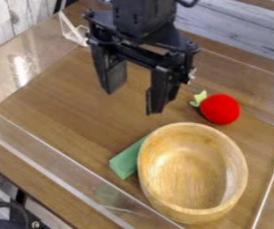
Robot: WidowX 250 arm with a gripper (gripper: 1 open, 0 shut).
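My dark gripper (130,85) hangs over the upper middle of the table, fingers spread open with nothing seen between them. A red tomato-like object (219,108) with a green top lies right of the gripper. A wooden bowl (192,206) sits at the lower right, and a green item (125,161) lies at its left side, partly hidden behind it.
The wooden table (55,98) is clear to the left of the gripper. A clear raised edge runs along the lower left side, and pale walls border the top left and top right.
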